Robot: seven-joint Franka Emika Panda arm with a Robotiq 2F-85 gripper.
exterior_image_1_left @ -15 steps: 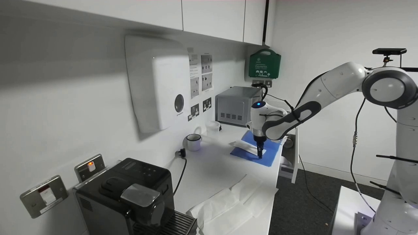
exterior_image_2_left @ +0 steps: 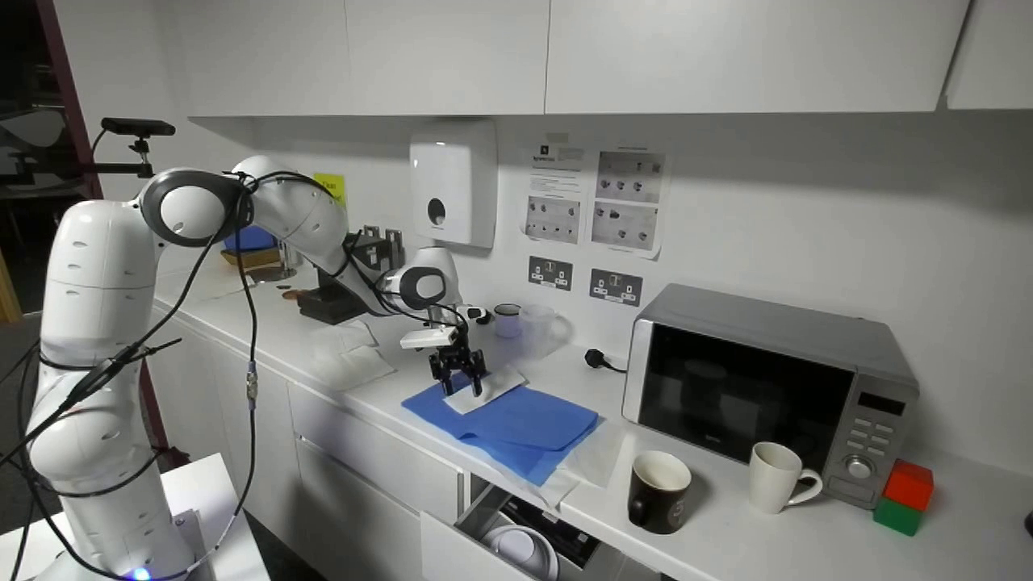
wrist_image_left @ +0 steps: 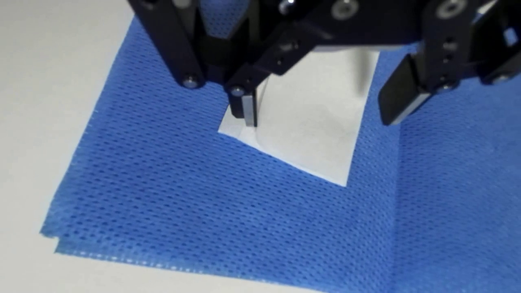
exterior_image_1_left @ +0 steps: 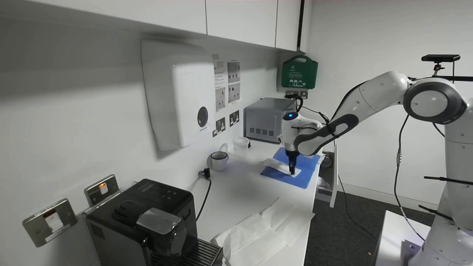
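Observation:
A folded blue cloth (exterior_image_2_left: pixel 537 416) lies flat on the counter, with a white paper piece (exterior_image_2_left: pixel 499 386) on top of it. My gripper (exterior_image_2_left: pixel 462 389) points down over the paper's near end. In the wrist view the gripper is open, its fingers well apart. One finger (wrist_image_left: pixel 249 110) is over the paper's left edge, while the other finger (wrist_image_left: pixel 400 97) is over bare blue cloth to the right. Between them the white paper (wrist_image_left: pixel 312 117) lies flat and ungripped. Whether the fingertips touch the surface I cannot tell.
A black mug (exterior_image_2_left: pixel 659 494) and a white mug (exterior_image_2_left: pixel 777 476) stand before the microwave (exterior_image_2_left: pixel 755 378). Below the counter edge a drawer (exterior_image_2_left: pixel 474 542) hangs open. White paper sheets (exterior_image_1_left: pixel 266 235) cover the counter near the coffee machine (exterior_image_1_left: pixel 146 221).
My gripper has shifted slightly toward the microwave side, from the blue cloth's edge to over the white paper. The cloth looks unmoved, but the paper has shifted slightly.

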